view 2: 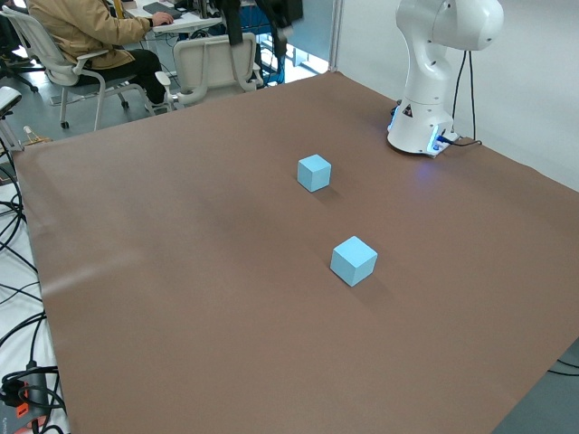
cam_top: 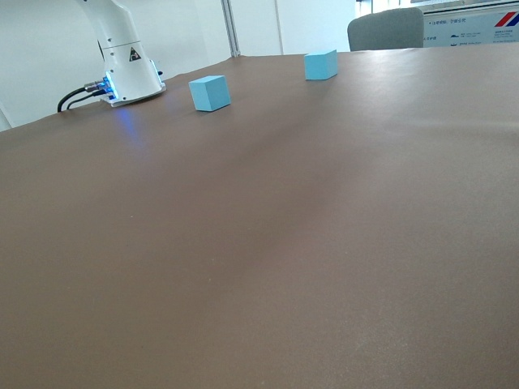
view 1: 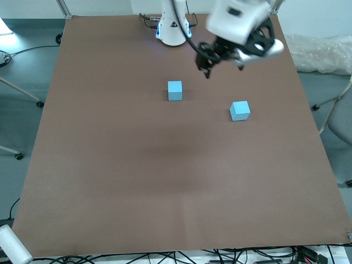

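Two light blue cubes rest apart on the brown table (view 1: 181, 181). In the left view one cube (view 1: 175, 91) is near the middle, the other cube (view 1: 240, 111) to its right and nearer the camera; both also show in the top view and the right view. My gripper (view 1: 222, 67) hangs at the upper right of the left view, above and behind the cubes, turned sideways; whether it is open or shut is unclear. It is only partly visible at the top edge of the right view and not seen in the top view.
The white robot base (view 1: 170, 30) stands at the back of the table with cables. Cable bundles (view 2: 18, 235) run along the table's outside edge. Chairs and a seated person are beyond the table. Most of the tabletop is bare.
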